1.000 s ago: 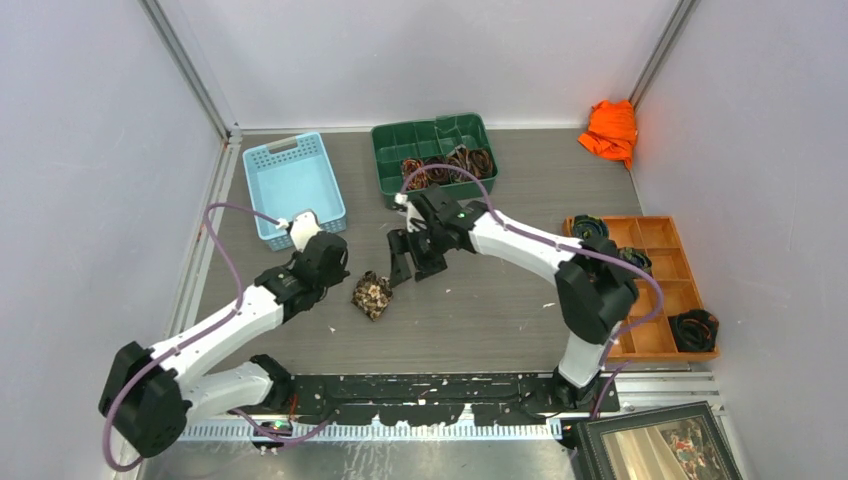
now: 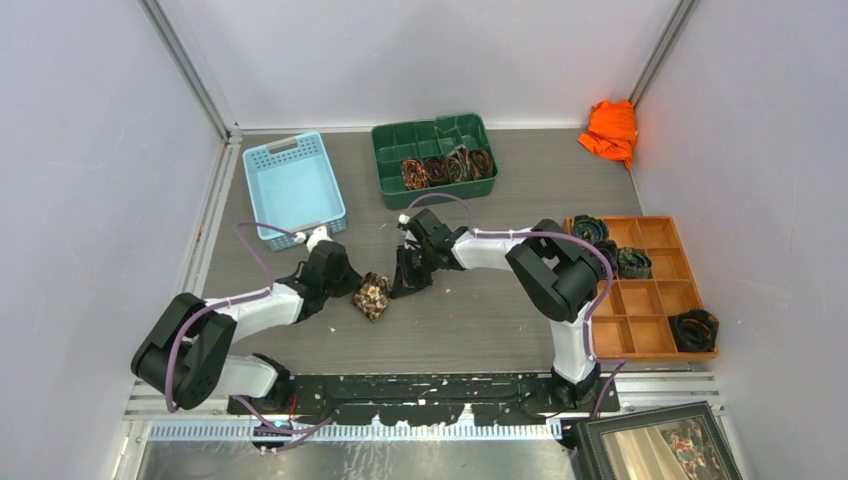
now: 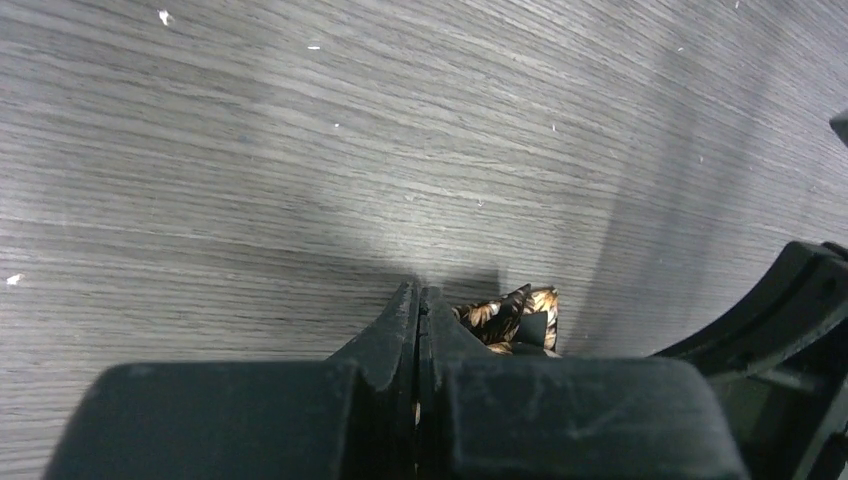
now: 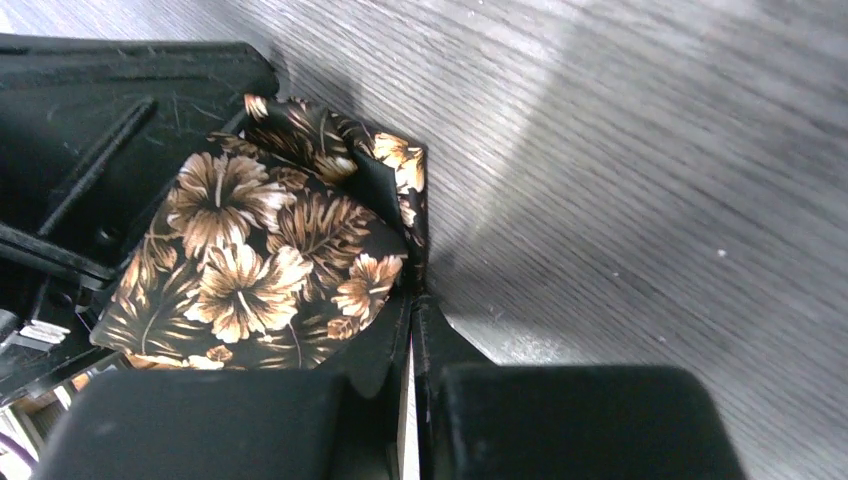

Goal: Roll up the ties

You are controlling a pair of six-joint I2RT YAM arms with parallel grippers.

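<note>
Between the two arms on the grey table lies a folded tie (image 2: 372, 300), black with brown and cream flowers. In the right wrist view the tie (image 4: 245, 270) forms a bundle with a narrow folded end at its far side. My right gripper is shut on that edge. From the opposite side my left gripper touches the bundle, its fingers shut. Only a small corner of the tie (image 3: 510, 318) shows past them in the left wrist view, and whether any fabric is pinched there is hidden.
Several rolled ties (image 2: 437, 171) stand in the green bin (image 2: 400, 136) at the back. A light blue basket (image 2: 292, 185) behind the left arm is empty. More rolls lie in the wooden divided tray (image 2: 650, 297). An orange cloth (image 2: 610, 132) sits at the back right.
My right gripper has moved left to the tie and shut on its edge. My left gripper has come in closer to the tie's left side. The bundle keeps its place.
</note>
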